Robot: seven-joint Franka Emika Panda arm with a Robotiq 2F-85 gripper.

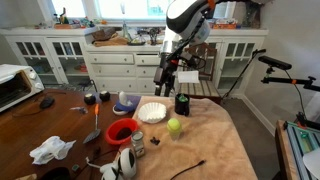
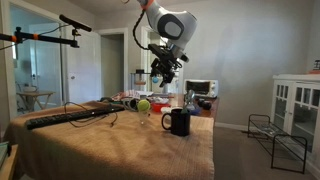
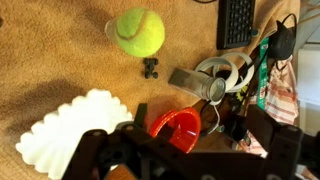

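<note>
High over the table, my gripper (image 1: 166, 83) hangs open with nothing between its fingers; in the wrist view its dark fingers (image 3: 125, 150) lie along the bottom. On the brown cloth below is a white scalloped dish (image 1: 152, 112), with a red bowl (image 1: 122, 130) beside it. A yellow-green tennis ball (image 2: 143, 105) rests on top of a clear glass. Right of the dish stands a black mug (image 1: 182, 104), upright. Near the red bowl is a clear jar (image 3: 198, 84), and a small black object (image 3: 150, 67) lies by the ball.
A black keyboard (image 2: 70, 117) runs along the cloth's edge. Utensils, a white cloth (image 1: 52, 150) and a white-and-black object (image 1: 120, 165) crowd the wooden side of the table. The cloth's front right is mostly clear.
</note>
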